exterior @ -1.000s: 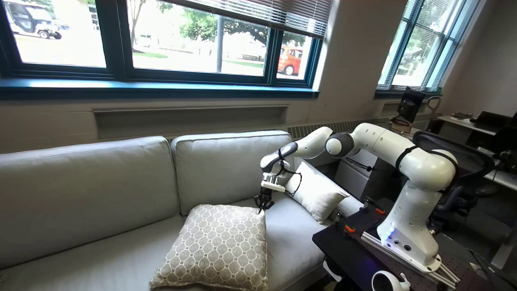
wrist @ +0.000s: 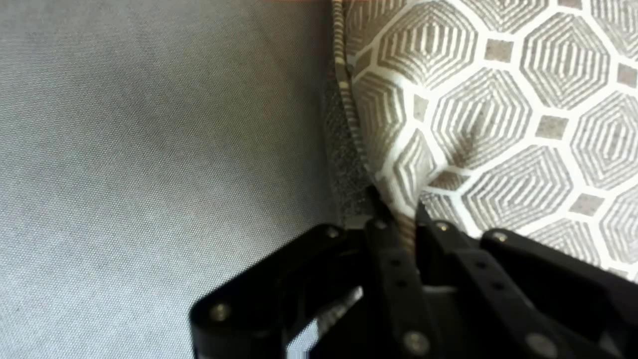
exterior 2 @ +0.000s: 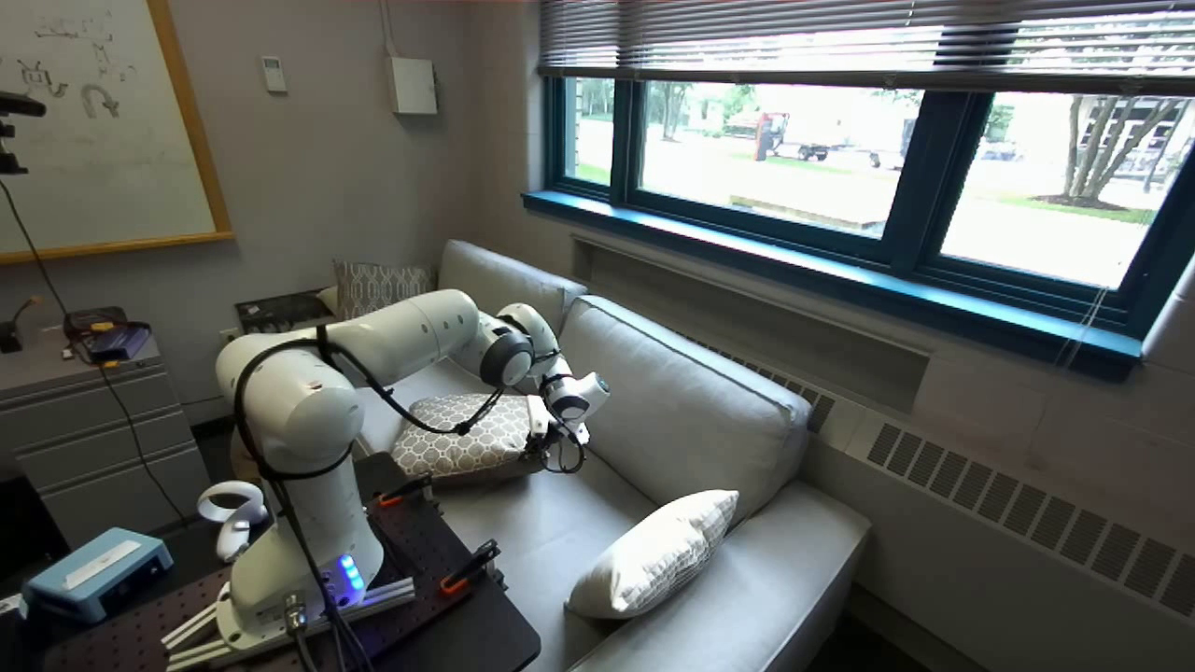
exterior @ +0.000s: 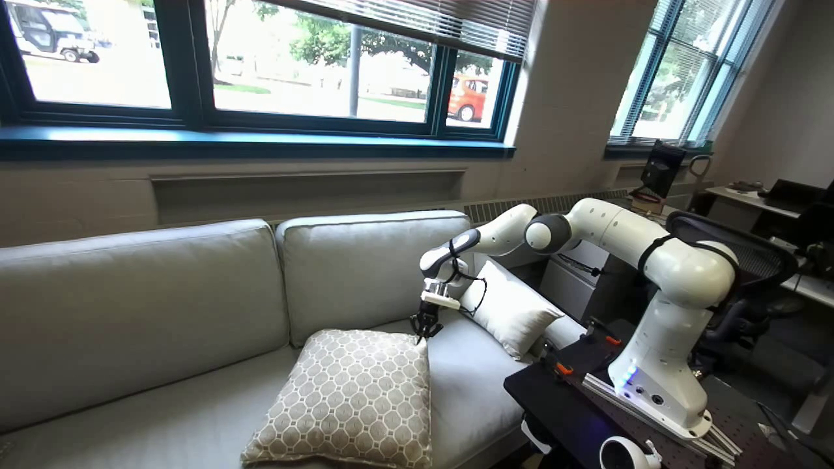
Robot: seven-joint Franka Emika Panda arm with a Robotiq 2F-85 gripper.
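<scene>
A beige pillow with a white octagon pattern lies flat on the sofa's seat. Its back right corner is pinched in my gripper, whose fingers are shut on the fabric. Up close in the wrist view, the black fingers squeeze a fold at the corner of the patterned pillow. In the second exterior view the pillow rests on the seat, partly behind my arm; the fingertips are hard to make out there.
A white pillow leans by the sofa's right armrest. The grey back cushions rise behind the gripper. Another patterned pillow stands at the far end. Seat room is free left of the beige pillow. My base stands on a black table.
</scene>
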